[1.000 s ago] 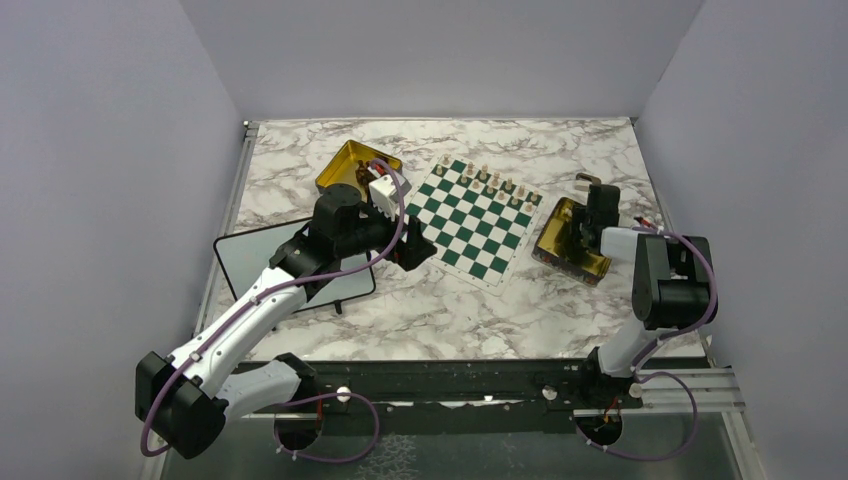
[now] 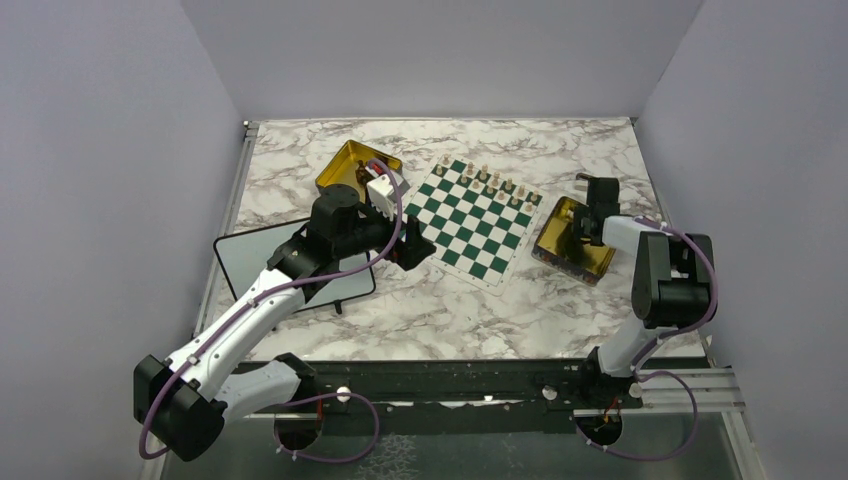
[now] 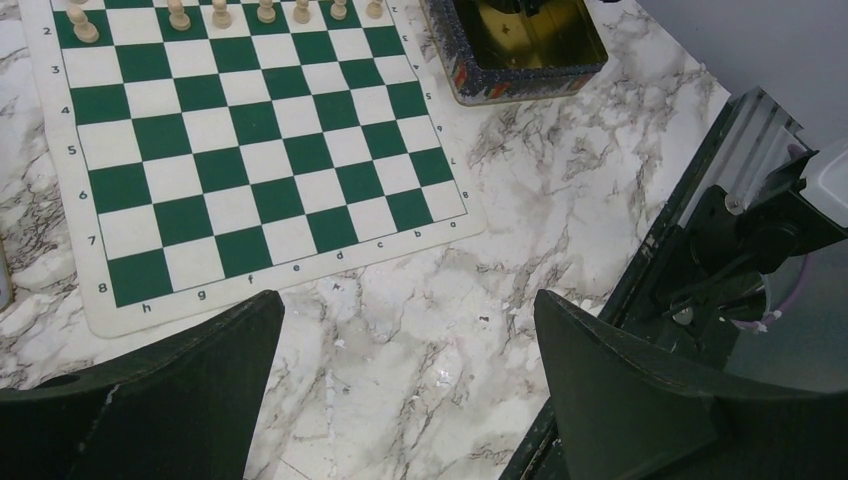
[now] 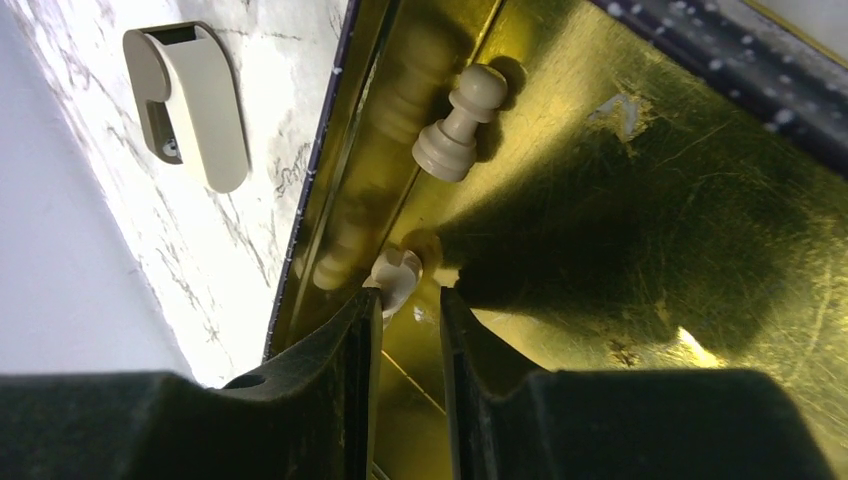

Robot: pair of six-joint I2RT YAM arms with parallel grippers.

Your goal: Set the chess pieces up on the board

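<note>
In the right wrist view, my right gripper reaches down into a gold-bottomed box (image 4: 620,230), its fingers part open. Just past the fingertips, by the box wall, lies a pale chess piece (image 4: 400,270), partly covered by one finger; no grip on it shows. A pale pawn (image 4: 460,128) lies farther along that wall. The green-and-white board (image 2: 468,228) has pale pieces (image 2: 487,176) along its far rows and bare squares elsewhere. Wide open and empty, my left gripper hovers over the marble near the board's left side.
Another gold box (image 2: 345,165) with dark pieces stands behind the left arm at the back left. A whiteboard-like panel (image 2: 252,262) lies under that arm. Outside the right box is a beige-and-white object (image 4: 195,105). Marble in front of the board is clear.
My right gripper has shifted slightly toward the back of the table, over the right box. The left arm and the pieces on the board look unmoved.
</note>
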